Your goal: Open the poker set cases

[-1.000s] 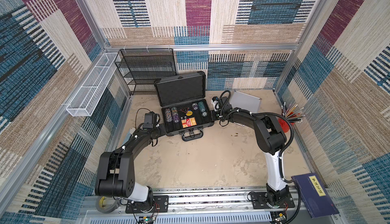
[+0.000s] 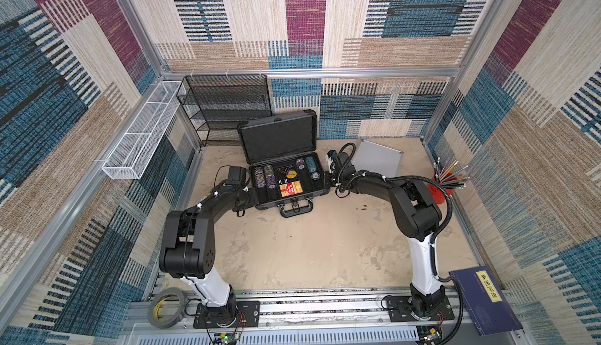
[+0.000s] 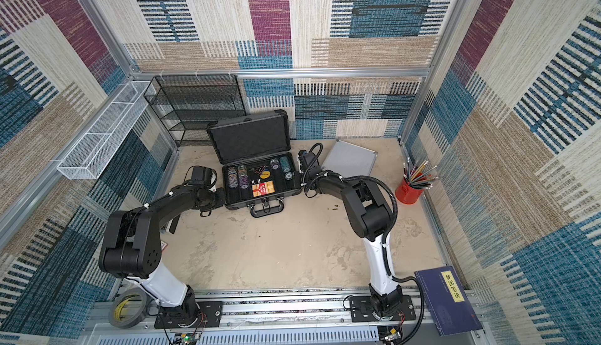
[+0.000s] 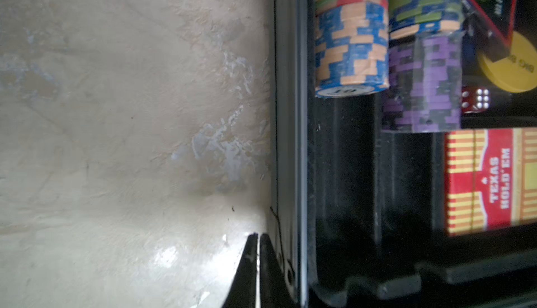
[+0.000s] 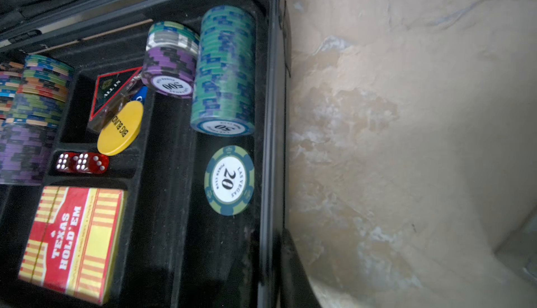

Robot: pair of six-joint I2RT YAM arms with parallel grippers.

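Note:
The black poker case [image 2: 291, 204] stands with its lid [image 2: 279, 137] raised, padded lining showing. Inside, the right wrist view shows chip stacks [image 5: 225, 70], a loose 20 chip [image 5: 229, 180], red dice [image 5: 82, 162] and a Texas Hold'em card box [image 5: 72, 243]. My right gripper is closed over the case's right wall [image 5: 274, 140], one finger inside and one outside. On the other side, my left gripper is shut just outside the left wall [image 4: 289, 140], its fingertips almost together with nothing seen between them.
A black wire rack [image 2: 225, 104] stands behind the case on the left. To the right lie a grey-white panel [image 2: 378, 157] and a red cup of pencils [image 2: 437, 193]. The tabletop [image 2: 313, 251] in front is clear.
My left arm has shifted towards the case. The lid has stayed raised.

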